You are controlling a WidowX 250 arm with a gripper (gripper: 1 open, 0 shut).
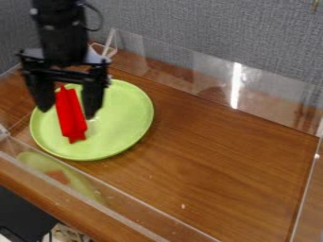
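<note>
My black gripper (66, 87) is at the upper left, open, its two fingers over the left part of the green plate (124, 118). On that plate a long red object (71, 119) lies lengthwise below the gripper, its far end partly behind it. I cannot tell whether the fingers touch it.
The wooden table is clear to the right (228, 170). Transparent walls run along the back and near edges. A pale yellowish shape (76, 184) shows at the lower left by the near wall. A white wire frame stands at the back left, mostly hidden by the arm.
</note>
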